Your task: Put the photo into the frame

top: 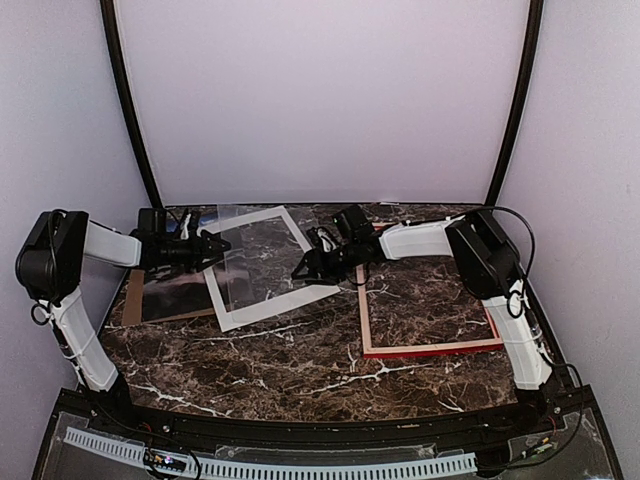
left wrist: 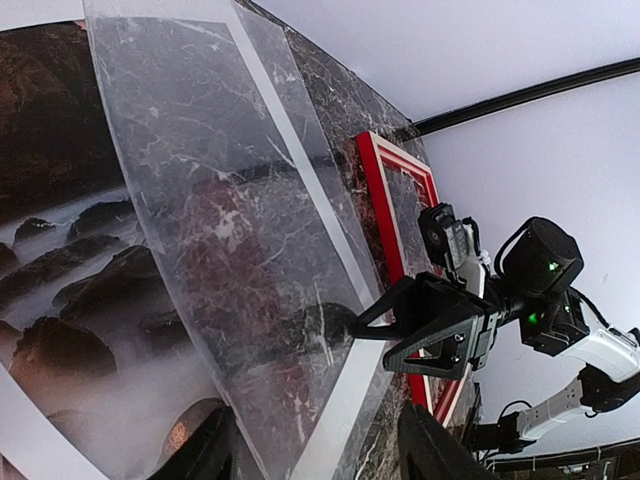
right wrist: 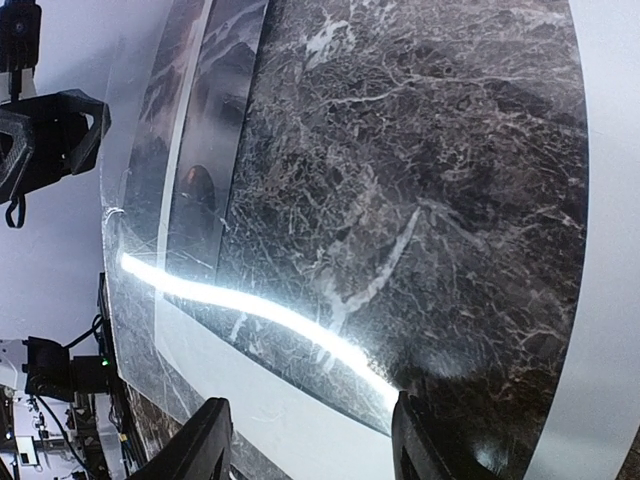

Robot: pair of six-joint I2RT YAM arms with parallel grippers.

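A photo of dark rocks in misty water (left wrist: pixel 100 285) lies flat at the left of the table, partly covered. A white mat (top: pixel 265 310) and a clear sheet (left wrist: pixel 215 190) lie turned at an angle between the arms, overlapping the photo. The red frame (top: pixel 430 350) lies to the right, close to the mat's right corner. My left gripper (top: pixel 212 245) is at the mat's left side, fingers (left wrist: pixel 205 440) apart. At the mat's right corner is my right gripper (top: pixel 310 265); its fingers (right wrist: pixel 200 440) also look apart, and whether they clamp the edge cannot be told.
Dark marble tabletop (top: pixel 260 375) is bare along the front. A slotted white rail (top: pixel 270 468) runs along the front edge, and pale walls close off the back and sides.
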